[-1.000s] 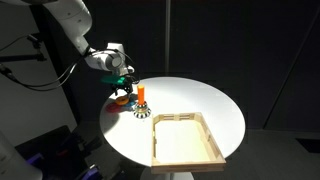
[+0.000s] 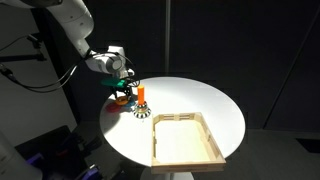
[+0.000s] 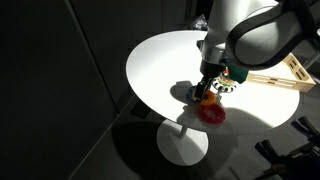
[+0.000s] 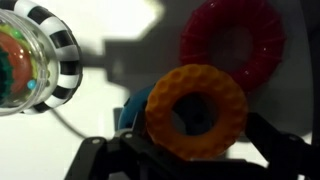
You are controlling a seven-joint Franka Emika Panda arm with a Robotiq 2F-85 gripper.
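An orange ring point(image 4: 196, 112) with a bumpy rim fills the middle of the wrist view. My open gripper has one dark finger on either side of its lower part; whether they touch it, I cannot tell. Partly covered by the orange ring is a blue ring point(image 4: 130, 108). A red ring point(image 4: 232, 38) lies just beyond. From exterior view 2, the gripper point(image 3: 204, 91) points down at the orange ring point(image 3: 208, 99), with the red ring point(image 3: 211, 114) nearer the table edge.
Close by stands a clear rattle-like toy point(image 4: 28, 62) with a black-and-white base. An orange upright piece point(image 2: 141, 94) rises near it. An empty wooden tray point(image 2: 185, 138) occupies the table's front; the white table's point(image 2: 205, 97) right side is clear.
The arm has come down a little, bringing my gripper closer around the orange ring. The tray and the toys appear to be where they were.
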